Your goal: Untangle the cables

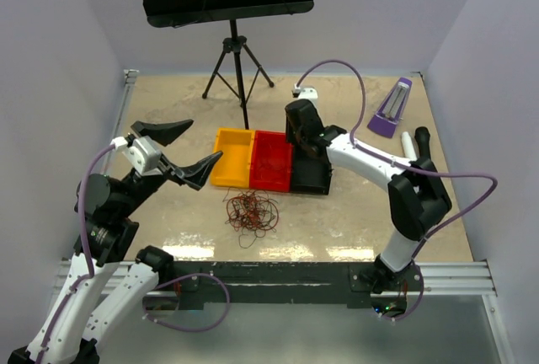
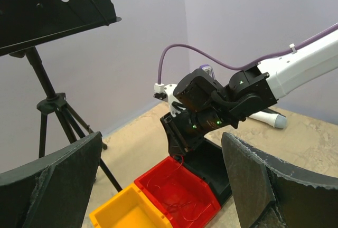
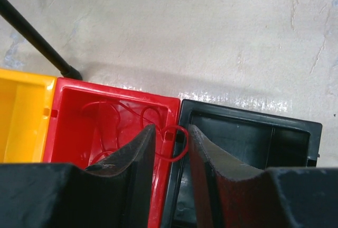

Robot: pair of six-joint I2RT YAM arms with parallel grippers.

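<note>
In the top view a tangled pile of thin red and dark cables [image 1: 251,212] lies on the table in front of the bins. The red bin [image 3: 113,86] contains loose red cable; one red loop [image 3: 177,159] rises over its right wall between the fingers of my right gripper. Those fingertips stand apart, and the loop runs close against the right one. This gripper is over the wall shared by the red bin and the black bin [image 3: 253,113]. My left gripper [image 1: 205,140] hangs wide open and empty, left of the yellow bin [image 1: 229,141].
Behind the bins stands a black music stand [image 1: 236,44] on a tripod. A purple holder [image 1: 390,109], a white stick [image 1: 408,146] and a black stick [image 1: 423,142] lie at the right. Table space is free left and right of the cable pile.
</note>
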